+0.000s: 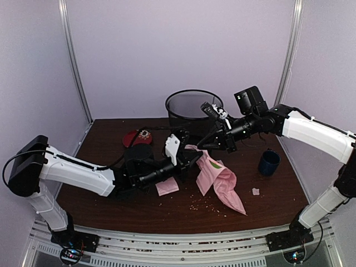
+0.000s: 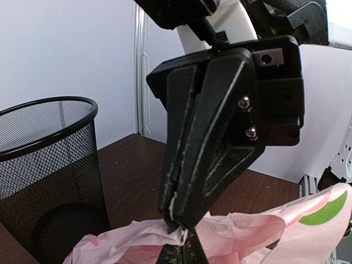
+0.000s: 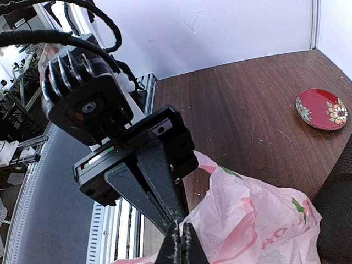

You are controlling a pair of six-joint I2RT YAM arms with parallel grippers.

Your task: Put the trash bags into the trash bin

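Note:
A pink trash bag [image 1: 222, 186] with green leaf prints hangs in front of the black mesh bin [image 1: 181, 109], its lower end towards the table front. My right gripper [image 1: 199, 146] is shut on the bag's upper edge; in the left wrist view its fingers [image 2: 190, 181] pinch the bunched pink film [image 2: 129, 239]. Close by, my left gripper [image 1: 194, 156] is shut, its tips against the same film. In the right wrist view the left fingers [image 3: 159, 176] touch the bag's edge [image 3: 236, 214]; nothing shows clearly between them.
A red flowered plate [image 1: 137, 137] lies at the back left and a dark blue mug [image 1: 269, 162] stands at the right. A pink piece [image 1: 167, 186], a small scrap [image 1: 256, 191] and scattered crumbs [image 1: 206, 203] lie on the table. The front right is mostly clear.

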